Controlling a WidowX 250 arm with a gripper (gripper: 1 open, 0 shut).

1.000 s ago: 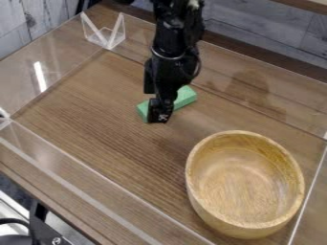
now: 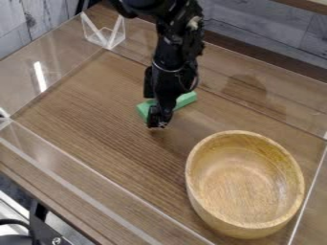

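Observation:
My black gripper (image 2: 163,103) reaches down from the top centre, its open fingers around a green block (image 2: 182,100) lying on the wooden table. The block is partly hidden behind the gripper; whether the fingers touch it cannot be told.
A large tan bowl (image 2: 244,220) stands at the lower right. The wooden table (image 2: 90,144) is clear to the left and front. Walls border the back, and clear plastic pieces sit at the top left and left edge. A black cable lies at the lower left corner.
My gripper has shifted slightly about the green block, covering a little more of it. The block and bowl look unmoved.

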